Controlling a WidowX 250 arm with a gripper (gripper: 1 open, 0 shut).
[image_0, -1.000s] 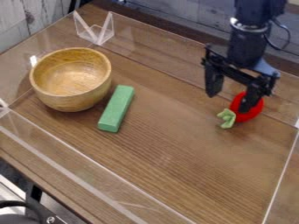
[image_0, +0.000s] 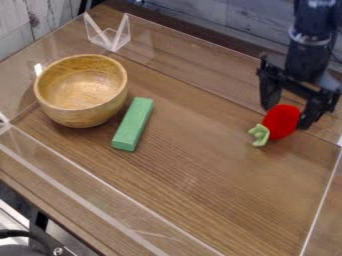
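Note:
My gripper (image_0: 269, 83) is over the right side of the table, its fingers open and pointing down. Just below and to the left of it lies a red object (image_0: 282, 121) with a small green tip, resembling a strawberry. Nothing shows held between the fingers.
A wooden bowl (image_0: 82, 107) sits at the left, with a green block (image_0: 134, 124) to its right. A clear plastic item (image_0: 107, 35) stands at the back left. The middle and front of the table are bare.
The gripper has moved right from over the table's middle-right and now sits at about the same height in view, above the red object, which looks unmoved.

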